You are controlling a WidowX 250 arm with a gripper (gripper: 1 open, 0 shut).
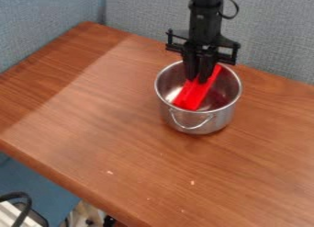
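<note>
A steel pot [194, 120] with a wire handle stands on the wooden table. A red elongated object [192, 95] lies tilted inside it. The black gripper [200, 73] hangs over the pot from above, its fingers reaching down to the upper part of the red object. Whether the fingers are closed on it cannot be made out.
The wooden table [86, 111] is bare to the left and front of the pot. Grey padded walls [135, 15] border the back and left. Dark items and a cable lie beyond the table's front left edge.
</note>
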